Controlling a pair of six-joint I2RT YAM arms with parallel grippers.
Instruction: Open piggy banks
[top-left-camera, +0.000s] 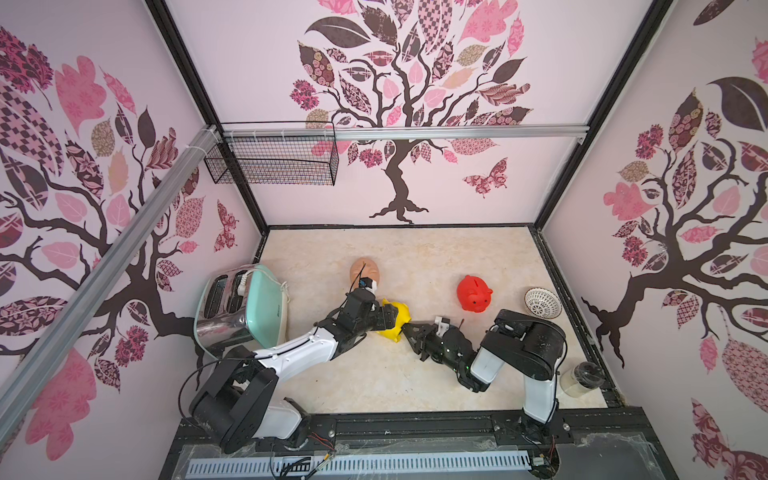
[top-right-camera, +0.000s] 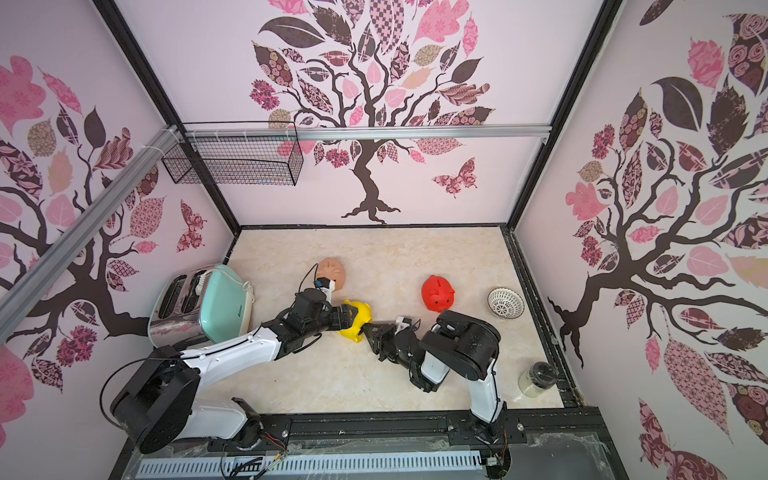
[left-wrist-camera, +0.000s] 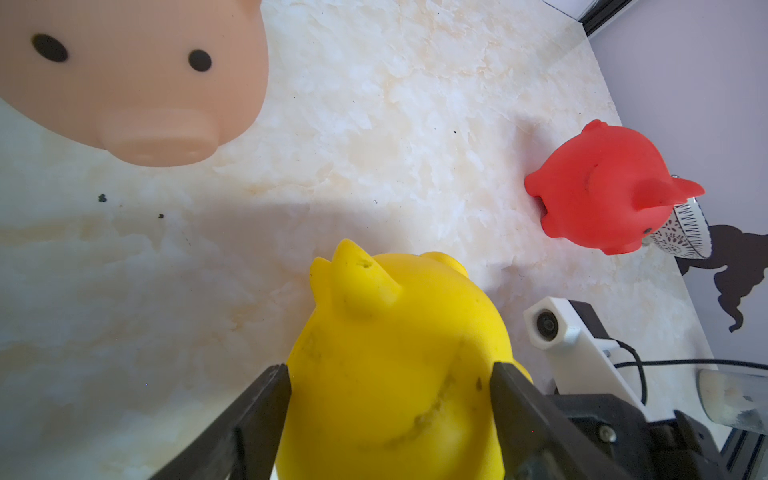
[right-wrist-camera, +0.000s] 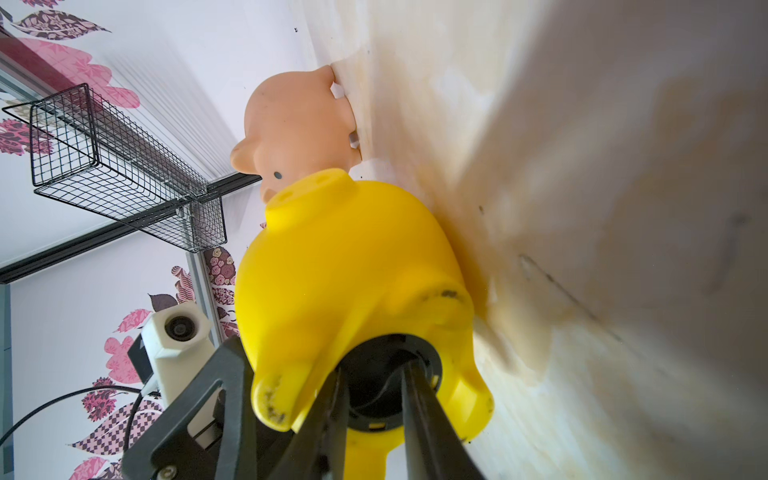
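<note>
A yellow piggy bank (left-wrist-camera: 392, 344) lies on its side, its round black underside plug (right-wrist-camera: 384, 352) facing my right gripper. My left gripper is around its body, fingers part open; whether both press on it is unclear. My right gripper has its fingertips at the plug, part open with a gap between them. Behind are a pink piggy bank (right-wrist-camera: 292, 120), partly hidden in the top views, and a red piggy bank (top-left-camera: 474, 293) to the right.
A mint toaster (top-left-camera: 256, 308) stands at the far left, a white woven bowl (top-left-camera: 542, 302) and glass jar (top-left-camera: 581, 379) at the right. A wire basket (top-left-camera: 272, 160) hangs above. The back middle of the table (top-left-camera: 416, 248) is clear.
</note>
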